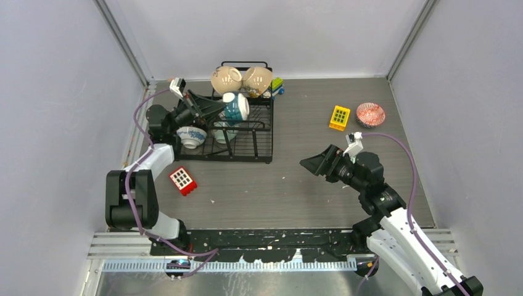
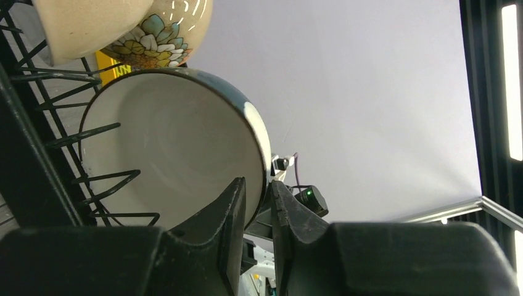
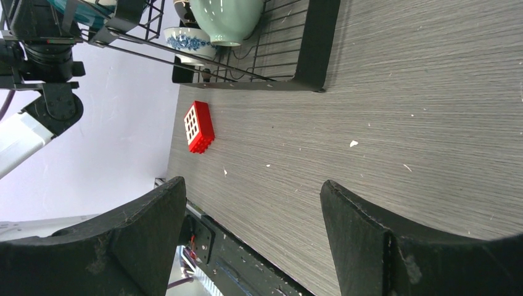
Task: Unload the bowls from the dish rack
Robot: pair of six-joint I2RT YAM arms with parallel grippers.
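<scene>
A black dish rack [image 1: 265, 154] holds two cream bowls [image 1: 226, 78] at the back, a white-and-blue flowered bowl [image 1: 191, 137], a pale green bowl [image 3: 225, 18] and a teal-and-white bowl [image 1: 236, 108]. My left gripper is shut on the rim of the teal-and-white bowl, whose white inside fills much of the left wrist view. My right gripper [image 1: 317, 163] stands open and empty over the bare table right of the rack.
A red-and-white bowl [image 1: 370, 115] and a yellow block [image 1: 340, 118] lie at the right, a red block [image 1: 182, 180] front left, a small toy [image 1: 277, 87] behind the rack. The table's middle is clear.
</scene>
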